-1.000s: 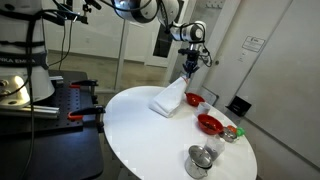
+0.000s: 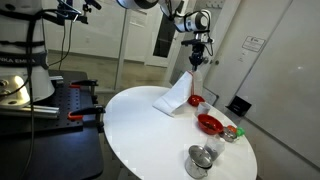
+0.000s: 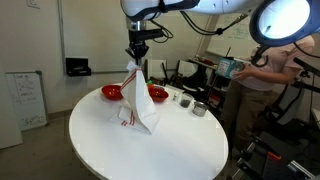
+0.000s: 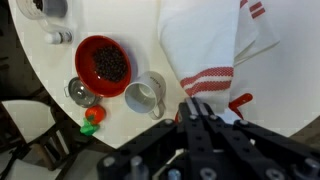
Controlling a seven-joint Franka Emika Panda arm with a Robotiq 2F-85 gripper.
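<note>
A white cloth with red stripes [image 3: 143, 100] hangs from my gripper [image 3: 131, 66] above the round white table, its upper end pinched at the fingertips. The cloth's lower part [image 2: 172, 101] still rests on the tabletop. My gripper [image 2: 195, 70] is shut on the cloth, high over the table's far side. In the wrist view the cloth [image 4: 200, 45] stretches away from the fingertips, its striped end [image 4: 208, 78] at the gripper; the exact grip point is partly hidden.
Under and beside the gripper stand a white mug [image 4: 145, 92], a red bowl of dark beans [image 4: 103, 63] and another red bowl [image 3: 111, 92]. Metal pots [image 2: 200, 158] stand at the table's near right. The table's near left [image 2: 130, 125] is clear.
My gripper has risen and shifted to the right in exterior view 1, drawing the cloth's upper end up with it. The cloth now hangs taller; the bowls and pots have stayed put.
</note>
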